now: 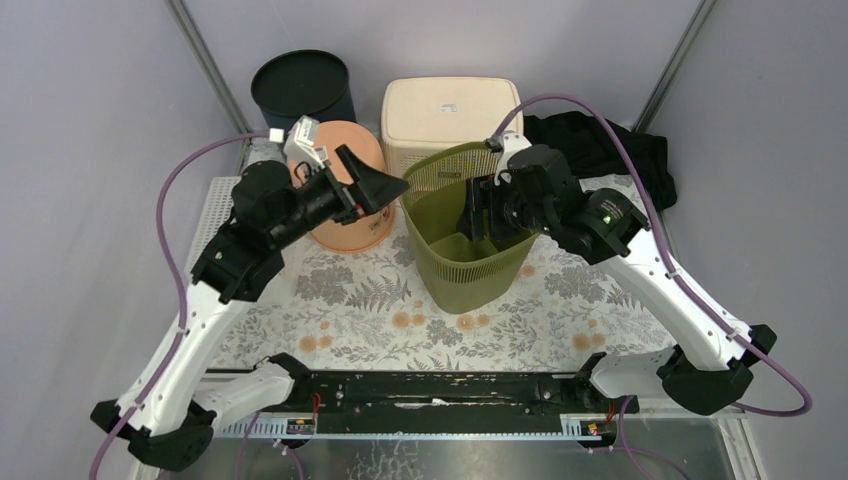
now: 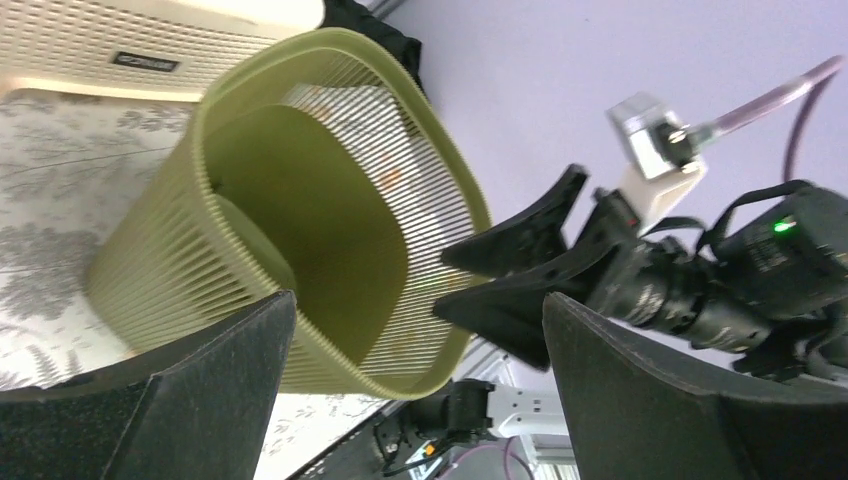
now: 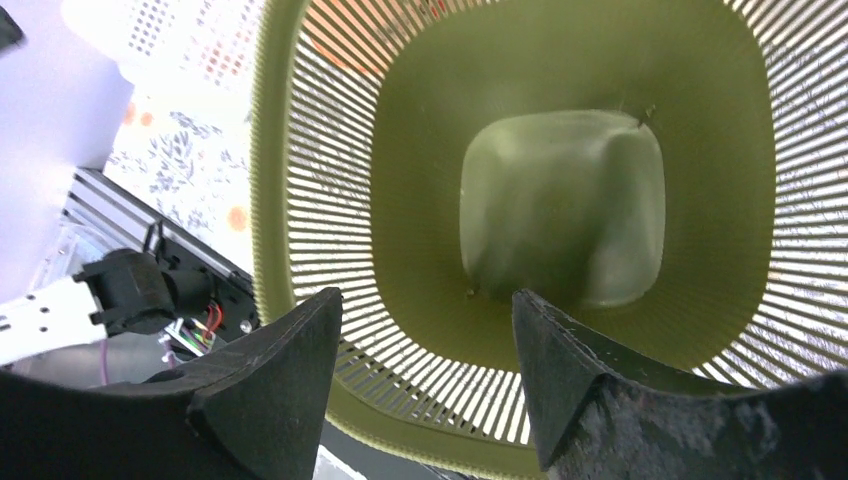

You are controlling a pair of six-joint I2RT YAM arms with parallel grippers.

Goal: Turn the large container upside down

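Observation:
A large olive-green slatted container (image 1: 465, 285) stands upright, its open mouth up and empty inside, as the right wrist view of its floor (image 3: 560, 210) shows. Over the mouth hangs my right gripper (image 1: 475, 215), its fingers partly apart with nothing between them. In the left wrist view those dark fingers (image 2: 510, 245) overlap the far rim; whether they touch it I cannot tell. My left gripper (image 1: 385, 195) is open and empty, held just left of the container's rim at about the same height.
Behind are an upturned cream basket (image 1: 450, 110), an upturned orange bin (image 1: 345, 235) and a dark blue bin (image 1: 300, 85). A white crate (image 1: 215, 215) lies at left, black cloth (image 1: 625, 155) at back right. Patterned table (image 1: 370, 330) is clear in front.

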